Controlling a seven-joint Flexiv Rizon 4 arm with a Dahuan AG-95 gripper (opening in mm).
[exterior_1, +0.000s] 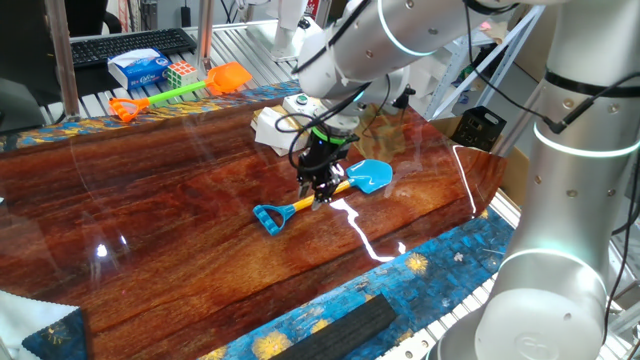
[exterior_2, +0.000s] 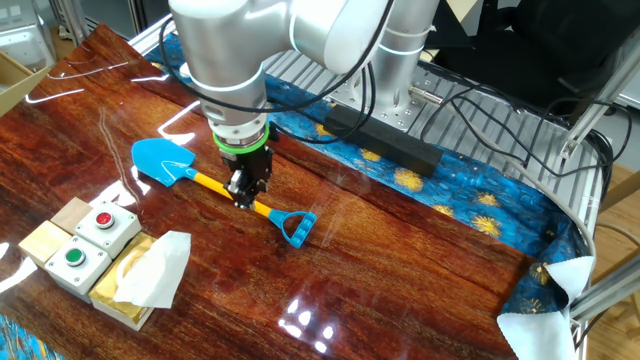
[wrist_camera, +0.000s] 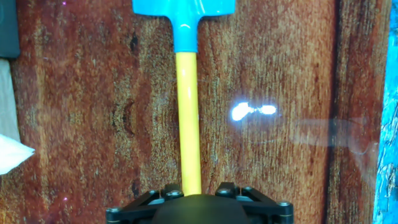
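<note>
A toy shovel lies flat on the brown wood-grain table, with a blue blade, a yellow shaft and a blue D-shaped handle. Over the shaft's middle, my gripper points down close to the table. In the wrist view its black fingers stand apart on both sides of the shaft, with a gap showing on the right. The dark gripper body hides the lower shaft and the handle there. Whether any finger touches the shaft is hidden.
Button boxes on wooden blocks, with a white cloth, stand near the blade. At the far edge lie an orange-green shovel, a puzzle cube and a tissue pack. The table beyond the blue handle is clear.
</note>
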